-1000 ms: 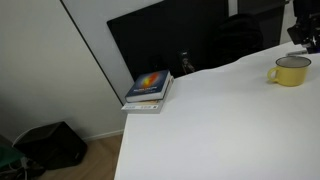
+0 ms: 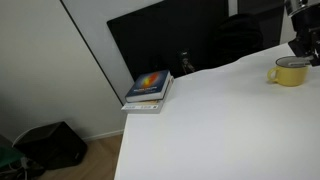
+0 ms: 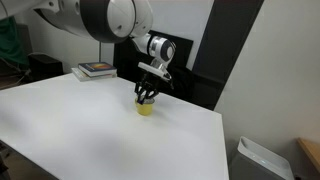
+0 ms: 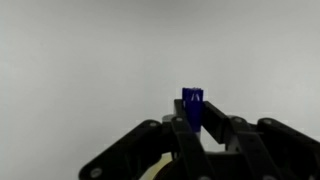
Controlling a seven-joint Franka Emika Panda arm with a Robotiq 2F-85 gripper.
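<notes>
A yellow mug (image 2: 290, 75) with its handle facing left stands at the right of the white table in exterior view 1. My gripper (image 2: 306, 50) is just above and behind its right rim. In exterior view 2, the gripper (image 3: 147, 94) is over the same mug (image 3: 145, 108), overlapping its top. A slim blue object (image 4: 193, 107) shows between the black fingers in the wrist view, and the fingers are shut on it. Part of the mug (image 4: 156, 168) appears below the fingers. The blue object's lower end, and whether it touches the mug, cannot be made out.
Two stacked books (image 2: 149, 86) lie at the table's far left corner in exterior view 1. A grey bin (image 3: 258, 160) stands off the table's right side in exterior view 2. The table's middle and front are clear.
Over the last second my gripper has come lower and closer to the mug's right rim. The mug and books have stayed in place.
</notes>
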